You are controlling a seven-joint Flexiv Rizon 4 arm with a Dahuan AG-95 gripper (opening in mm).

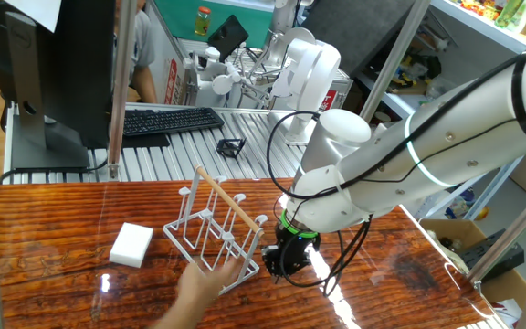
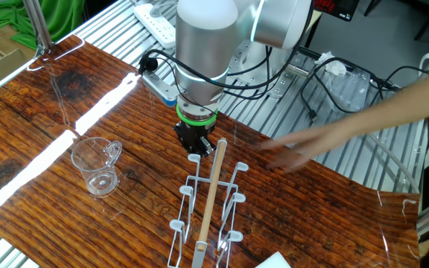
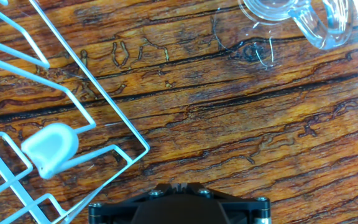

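My gripper hangs low over the table beside one end of the white wire rack. In the wrist view its black fingers meet at the bottom edge, shut with nothing visible between them. The rack has a wooden top bar and several capped prongs, and it holds no cup. A clear mug stands upright on the table, apart from the gripper; part of its base and handle shows at the top right of the wrist view. In exterior view 1 the mug is not visible.
A person's hand reaches in by the rack, overlapping its near side in exterior view 1. A white block lies on the wooden table to the rack's left. Bare wood separates the rack and the mug.
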